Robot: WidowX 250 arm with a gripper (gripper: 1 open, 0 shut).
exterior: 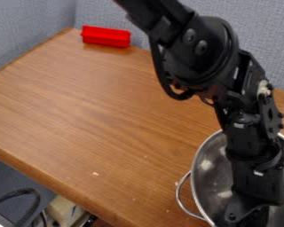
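Note:
A steel pot (209, 177) with a wire side handle stands at the lower right of the table. The black arm reaches down from the top centre, and my gripper (254, 199) is low inside the pot, over its right part. The fingertips are dark and crowded at the frame's lower right, so I cannot tell how far apart they are or whether anything is between them.
A red block (106, 36) lies at the far back left of the wooden table (85, 106). The table's middle and left are otherwise bare. Grey padded walls stand behind, and cables hang off the near left edge.

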